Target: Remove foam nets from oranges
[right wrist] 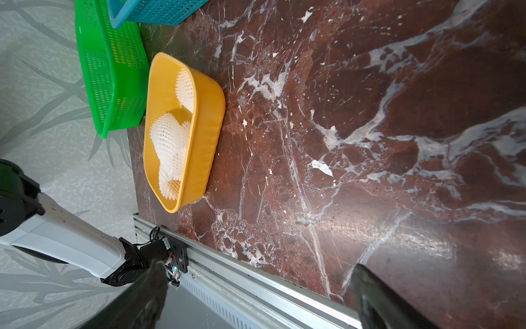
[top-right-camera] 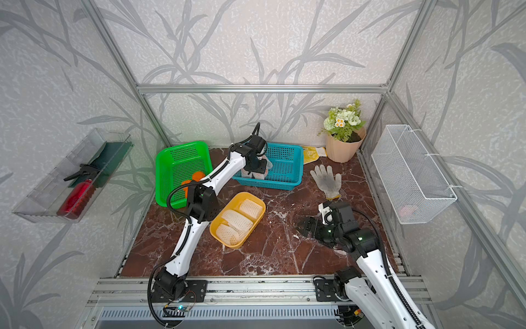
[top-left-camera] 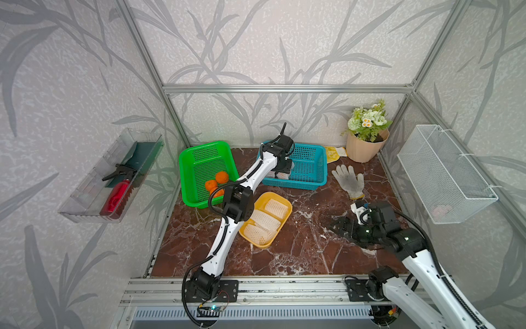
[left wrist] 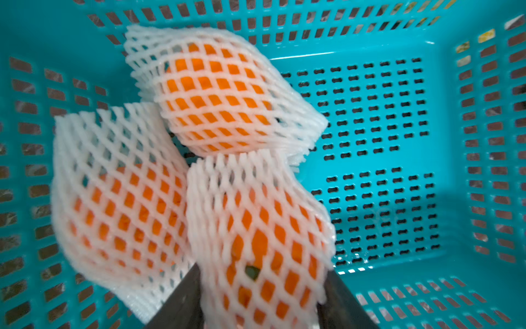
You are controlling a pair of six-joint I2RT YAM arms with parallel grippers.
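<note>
My left gripper is down in the blue basket (left wrist: 394, 213), its fingers either side of a netted orange (left wrist: 263, 252) at the front; whether they grip it is unclear. Two more netted oranges, one at the back (left wrist: 219, 93) and one at the left (left wrist: 123, 203), lie beside it. Bare oranges (top-left-camera: 221, 177) sit in the green basket (top-left-camera: 191, 170). Loose foam nets (right wrist: 172, 142) lie in the yellow tray (right wrist: 205, 137). My right gripper hangs open and empty over the table at the right.
A grey glove (top-left-camera: 348, 181), a yellow and white glove (top-left-camera: 333, 154) and a flower pot (top-left-camera: 364, 148) stand at the back right. Wire rack (top-left-camera: 446, 175) and clear holder (top-left-camera: 112, 175) are on the side walls. The table's front middle is bare.
</note>
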